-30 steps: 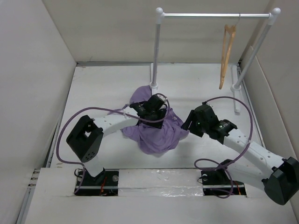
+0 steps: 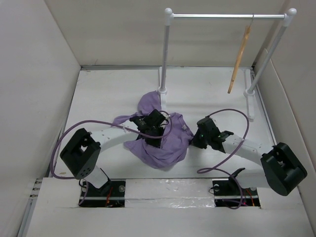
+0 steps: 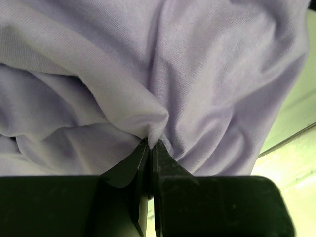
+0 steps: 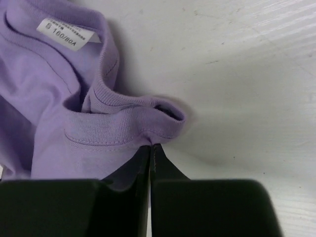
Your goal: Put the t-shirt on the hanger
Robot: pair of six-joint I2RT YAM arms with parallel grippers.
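A crumpled purple t shirt lies on the white floor below the rack. My left gripper is down on its middle; in the left wrist view its fingertips are closed together against the folds. My right gripper is low at the shirt's right edge. In the right wrist view its fingertips meet at a hemmed fold of the purple cloth, with a white size label nearby. A wooden hanger hangs from the rack's bar.
The white rack stands at the back right, with posts either side. Bare floor lies at the back left and right of the shirt. Walls close in on both sides, and purple cables loop over both arms.
Both grippers have moved toward the front and lower, the right one coming down to the shirt's edge and closing. The shirt has shifted slightly, and the hanger has swung.
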